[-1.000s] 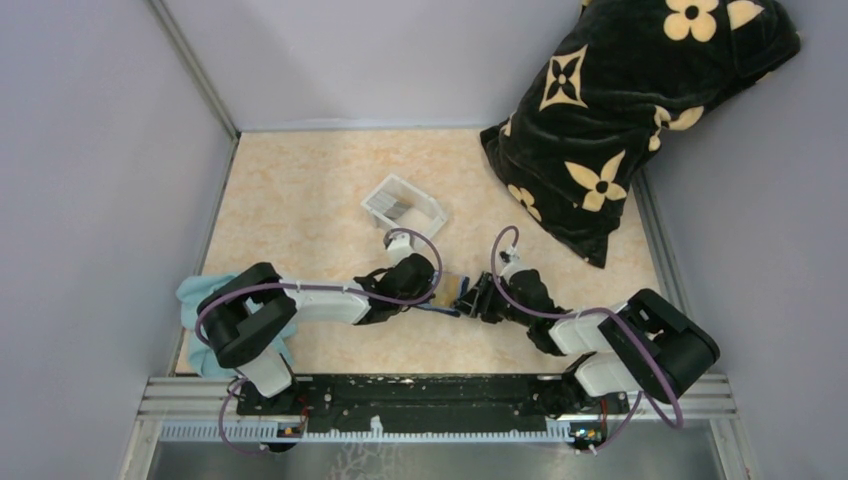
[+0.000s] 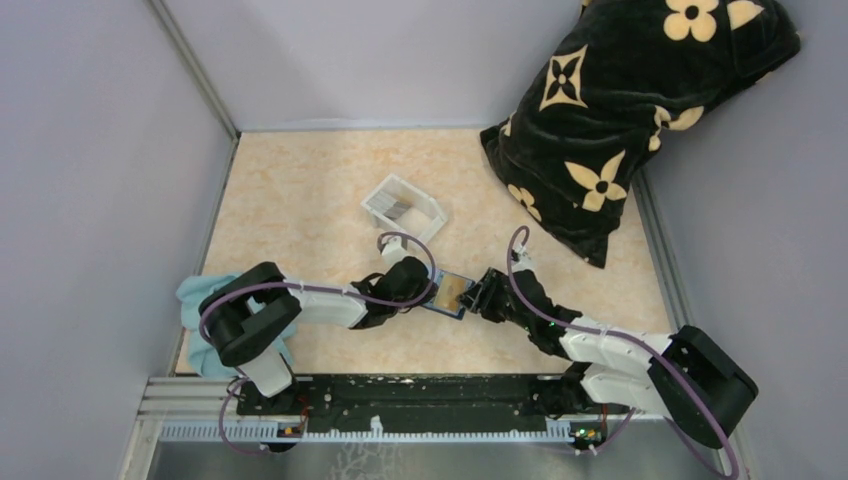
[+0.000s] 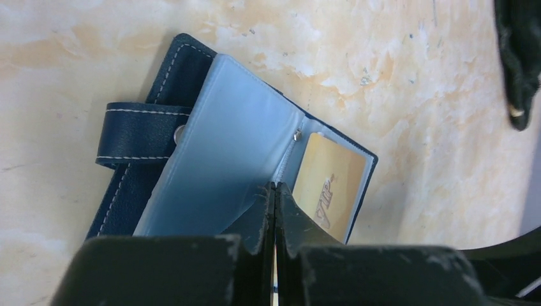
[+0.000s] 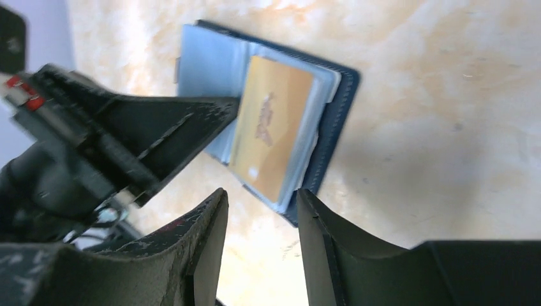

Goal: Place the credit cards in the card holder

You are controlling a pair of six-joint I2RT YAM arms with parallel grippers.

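Note:
The card holder, dark blue outside and light blue inside, lies open on the table with its strap to the left. A gold card sits in its right-hand pocket, the face showing. My left gripper is shut over the holder near its fold; no card shows between its fingers. At the holder's right edge, my right gripper stands part open, its fingertips apart with nothing held between them. From above, both grippers hide parts of the holder.
A white tray with grey slots stands behind the left gripper. A patterned black cushion leans at the back right. The light blue cloth lies at the left. Bare table shows at back left.
The right arm has shifted right, away from the holder, uncovering more of its right side. The left gripper has moved slightly left. The tray has stayed put.

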